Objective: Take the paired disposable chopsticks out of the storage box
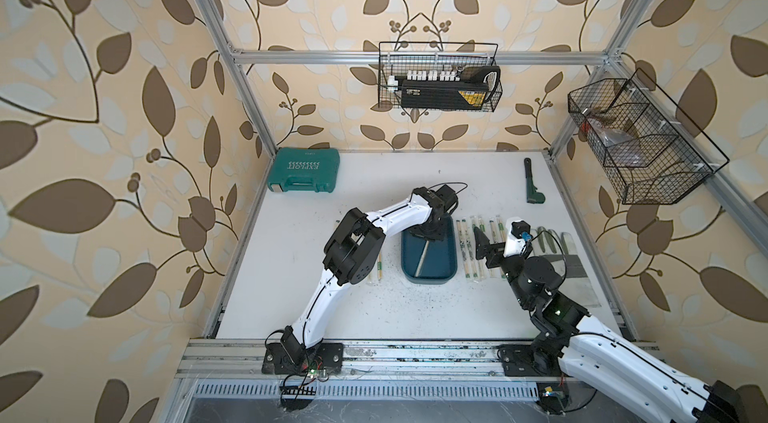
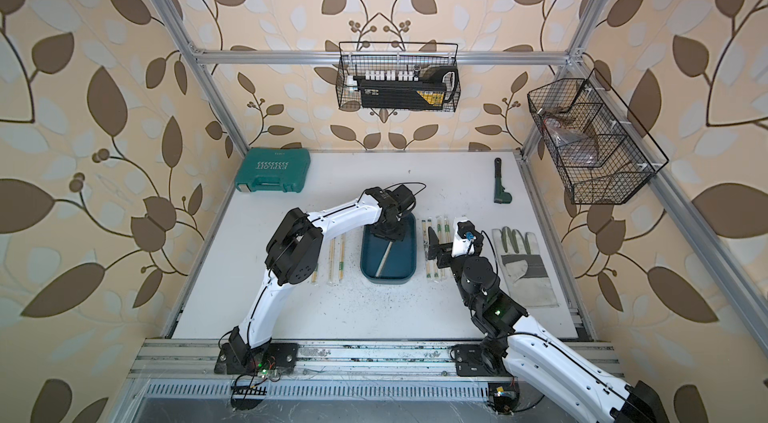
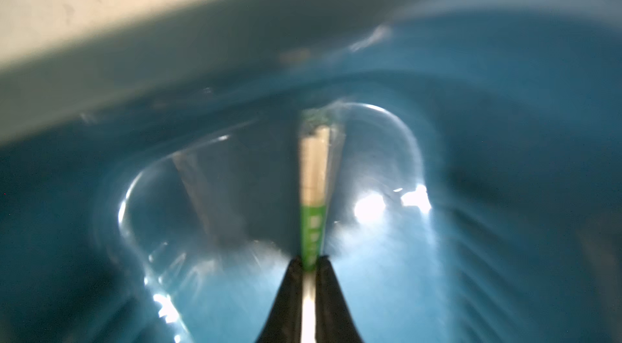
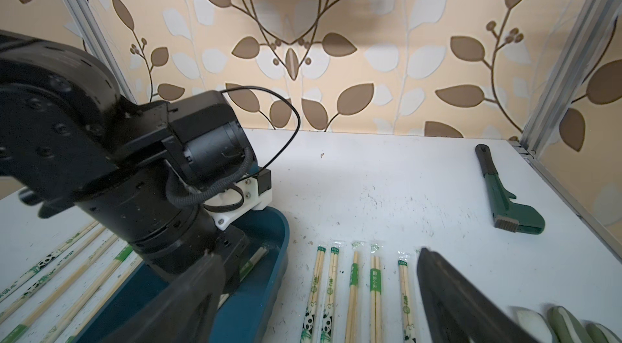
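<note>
A wrapped pair of chopsticks (image 3: 313, 168) with a green band lies in the blue storage box (image 1: 448, 263), tilted in the top views. My left gripper is down in the box, its fingers closed in on either side of the chopsticks in the left wrist view; the blur hides whether they grip. Outside the box, my right gripper stands open over the table near the chopsticks to the box's right, with nothing held.
Several wrapped chopsticks (image 4: 374, 297) lie on both sides of the box. A green tool case (image 1: 304, 168) is at back left, a green tool (image 1: 534, 191) at back right, and a glove (image 2: 528, 267) at right. Wire baskets hang above.
</note>
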